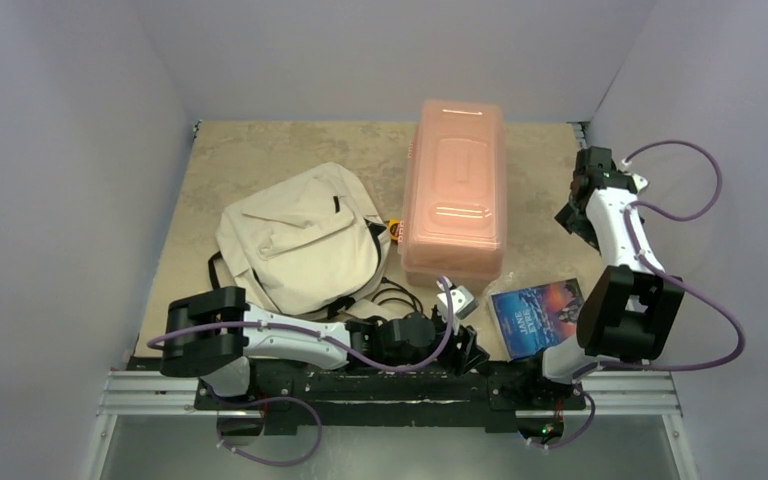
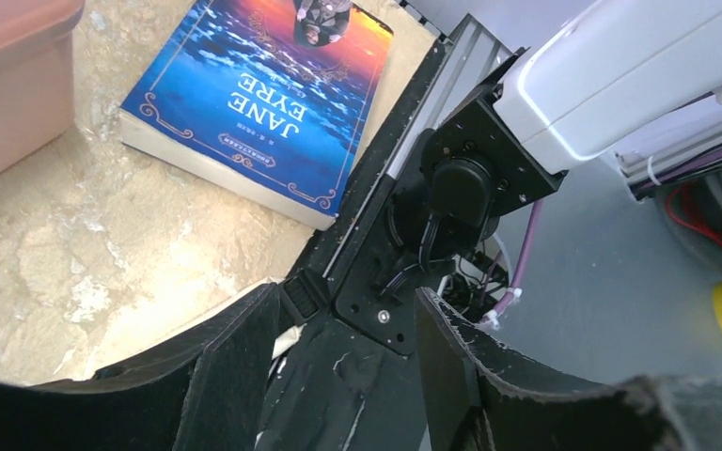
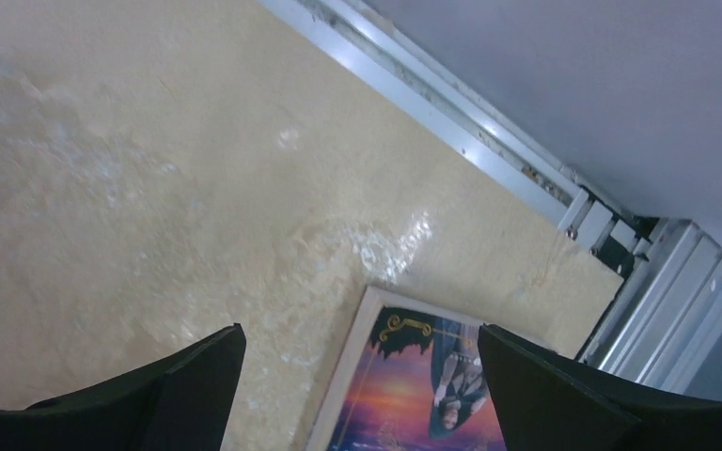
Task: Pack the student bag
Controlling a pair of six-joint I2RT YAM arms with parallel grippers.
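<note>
The blue and orange Jane Eyre book [image 1: 537, 316] lies flat near the front right of the table, cover up. In the left wrist view the same book [image 2: 254, 103] is well beyond the fingers, not touched. My left gripper [image 1: 472, 360] is by the front edge, left of the book, its fingers [image 2: 235, 376] apart with nothing between them. My right gripper [image 1: 572, 222] hangs open and empty behind the book; in its wrist view, a corner of the book shows between and below the fingertips. The cream student bag [image 1: 305, 235] lies on the left.
A closed pink translucent box [image 1: 455, 190] stands at centre back, behind the left gripper. Black cables [image 1: 398, 293] lie between bag and box. A strap's black buckle [image 2: 303, 295] rests at the front edge. Bare table shows right of the box.
</note>
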